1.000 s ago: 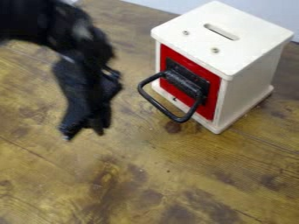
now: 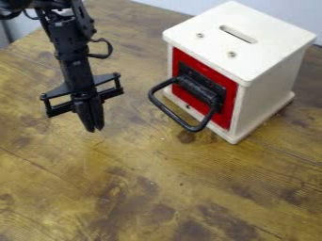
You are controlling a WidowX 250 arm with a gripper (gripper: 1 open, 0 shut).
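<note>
A white wooden box [image 2: 263,89] with a slot and two screws on top stands at the right. Its red front panel [image 2: 224,114] carries a black hinged piece with a black loop handle [image 2: 169,114] sticking out toward the left. My black gripper [image 2: 93,120] hangs at the left, pointing down, apart from the handle, with its fingers shut and nothing visible between them.
The wooden tabletop [image 2: 138,198] is bare in the foreground and behind the gripper. A pale wall edge runs along the back.
My gripper was nearer the camera a second ago. It now sits farther back and left. The box looks unchanged.
</note>
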